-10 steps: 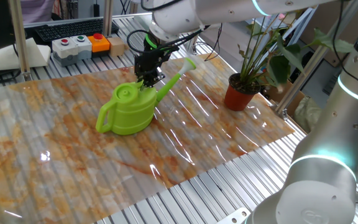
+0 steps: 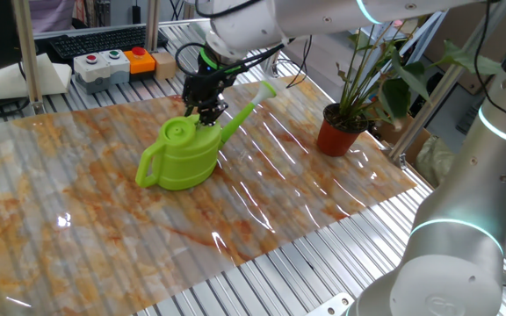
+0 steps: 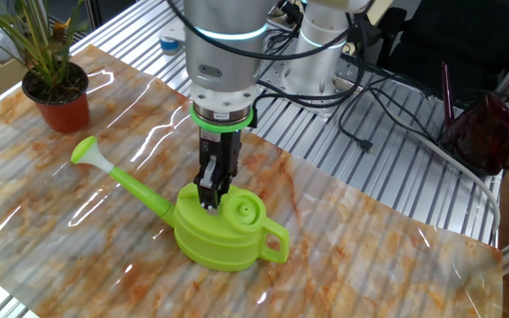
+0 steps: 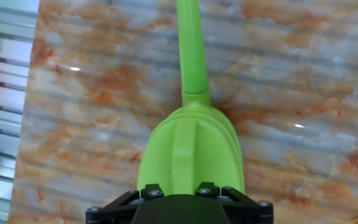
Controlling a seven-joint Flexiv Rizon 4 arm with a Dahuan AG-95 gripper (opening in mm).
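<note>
A light green watering can stands upright on the marbled sheet, its spout pointing to the potted plant. My gripper points down at the can's top, beside the round filler cap. From the wrist, the can's raised top ridge runs between the two fingers, which stand apart with a gap on each side of it. The gripper is open. How deep the fingertips reach beside the ridge is hidden by the black housing. The spout extends away at the top of the wrist view.
A plant in a brown-red pot stands beyond the spout. A control box with buttons sits at the back edge. A dark red watering can is off to the side, near loose cables. Much of the marbled sheet is bare.
In exterior view 1 my gripper has shifted slightly left and down over the can's top. The watering can and plant stay where they were.
</note>
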